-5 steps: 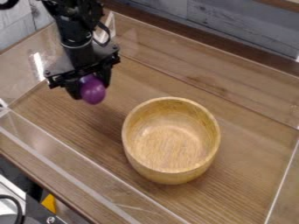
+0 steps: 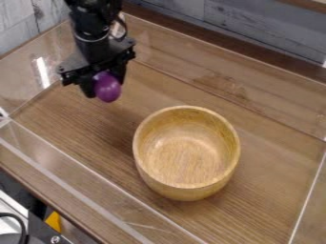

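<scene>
A purple round object [image 2: 106, 88] is held by my black gripper [image 2: 95, 72] on the left of the camera view, above the wooden table. The gripper is shut on it, its fingers partly hidden behind it. A large yellow wooden bowl [image 2: 186, 152] stands at the centre right with nothing visible inside.
The wooden table surface [image 2: 254, 67] is clear at the back and right. Pale walls or edges border it at the back and left. Dark cables lie at the bottom left corner, outside the wooden table area.
My gripper and the purple object have moved up in the view and a little to the right, toward the back. The bowl has not moved.
</scene>
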